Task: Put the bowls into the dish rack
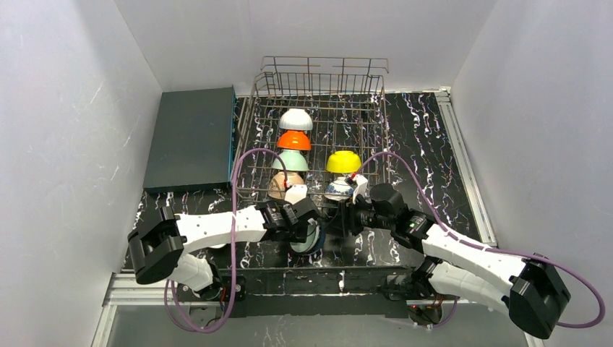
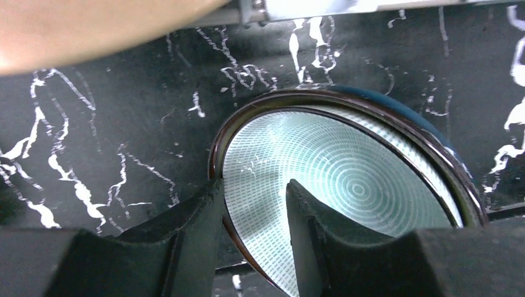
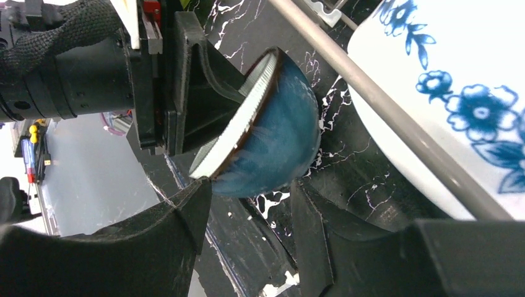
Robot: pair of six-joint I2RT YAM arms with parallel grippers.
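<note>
A blue bowl with pale interior [image 1: 309, 241] [image 2: 365, 173] [image 3: 272, 136] stands tilted on the marble counter before the rack. My left gripper is open, its fingers at the bowl's near wall and interior. My right gripper hangs part open beside the bowl's outer side, nothing visibly between its fingers. The dish rack [image 1: 347, 108] holds white [image 1: 296, 118], orange [image 1: 294, 139], mint [image 1: 290, 160], tan [image 1: 278, 186], yellow [image 1: 343, 160] and blue-flowered [image 3: 464, 111] bowls.
A dark flat box [image 1: 186, 137] lies left of the rack. The rack's back and upper right are empty. Grey walls enclose both sides, and marble counter is bare right of the rack.
</note>
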